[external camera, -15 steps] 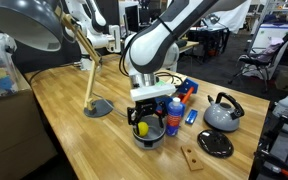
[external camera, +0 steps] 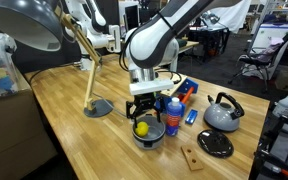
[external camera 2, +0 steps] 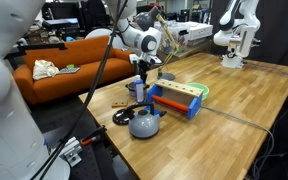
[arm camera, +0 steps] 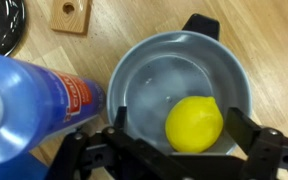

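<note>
A yellow lemon (arm camera: 194,124) lies inside a grey pot (arm camera: 144,70) with a black handle in the wrist view. My gripper is open above the pot, its dark fingers spread to either side of the lemon. From the first exterior view, the gripper (external camera: 146,112) points down at the pot (external camera: 150,142), and the lemon (external camera: 142,129) shows between and below the fingers. Whether any finger touches the lemon or the pot wall I cannot tell.
Close beside the pot stands a blue bottle (external camera: 174,117) with a red label. A kettle (external camera: 223,113), a black plate (external camera: 214,144), a small wooden board (external camera: 191,158) and a blue rack (external camera 2: 176,103) are nearby. Bare table lies left of the pot.
</note>
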